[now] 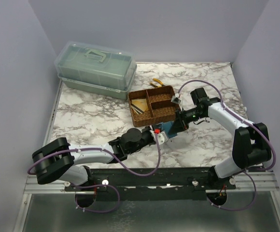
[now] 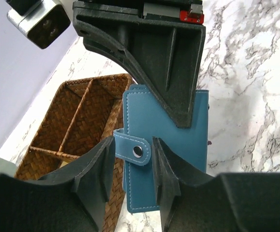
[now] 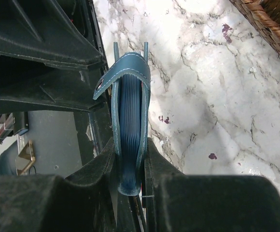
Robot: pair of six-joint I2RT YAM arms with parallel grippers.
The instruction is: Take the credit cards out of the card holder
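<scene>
A blue leather card holder with a snap strap is held upright near the front middle of the table, with my right gripper shut on it; in the right wrist view its stack of inner sleeves shows edge-on beneath the strap point(image 3: 130, 63). My left gripper is part open at the snap side, its fingers close around the strap's button point(image 2: 137, 151). Whether it touches the strap is hard to tell. Cards themselves cannot be made out.
A woven divided basket point(image 1: 152, 110) stands just behind, with flat items in it. Yellow-handled pliers point(image 1: 158, 81) lie behind it, and a lidded plastic box point(image 1: 95, 67) sits at the back left. Bare marble shows at left and right.
</scene>
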